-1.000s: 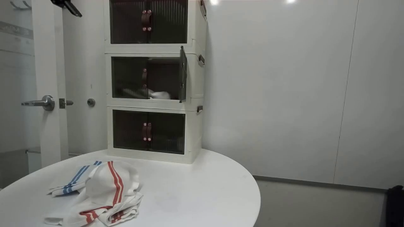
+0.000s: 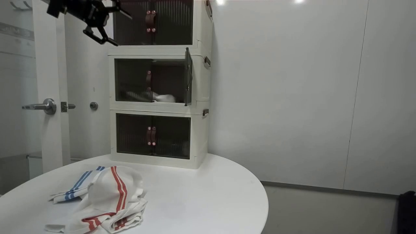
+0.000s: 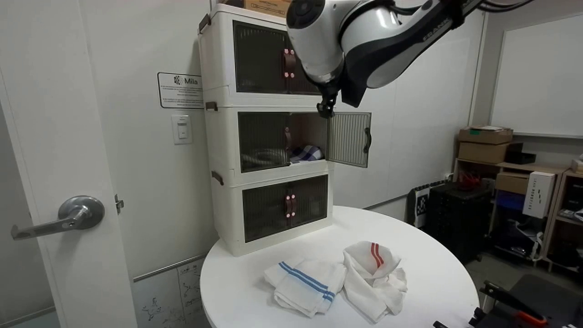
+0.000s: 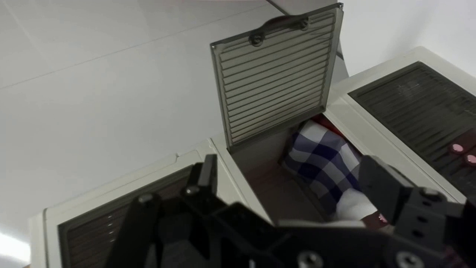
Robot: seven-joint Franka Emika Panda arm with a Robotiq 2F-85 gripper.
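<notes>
My gripper (image 2: pixel 123 30) is open with nothing between its fingers, up in front of the shelf unit near its top tier. In the wrist view its two fingers (image 4: pixel 207 174) stand wide apart. Beyond them is the middle compartment, its right door (image 4: pixel 279 76) swung outward. A blue-and-white checked cloth (image 4: pixel 325 160) lies inside, with a white item (image 4: pixel 354 205) beside it, partly covered by one finger. On the round table (image 3: pixel 246 284) rest a white cloth with blue stripes (image 3: pixel 309 284) and a crumpled white cloth with red stripes (image 3: pixel 374 279).
The middle tier's left door (image 3: pixel 263 141) is closed, as are the bottom doors (image 2: pixel 153 136) and top doors (image 2: pixel 153 22). A room door with a metal handle (image 2: pixel 41 106) stands at the left. Much of the table's right half is bare.
The gripper has come further into exterior view 1, moving right and down toward the shelf unit. Cloths and cabinet doors stay where they were.
</notes>
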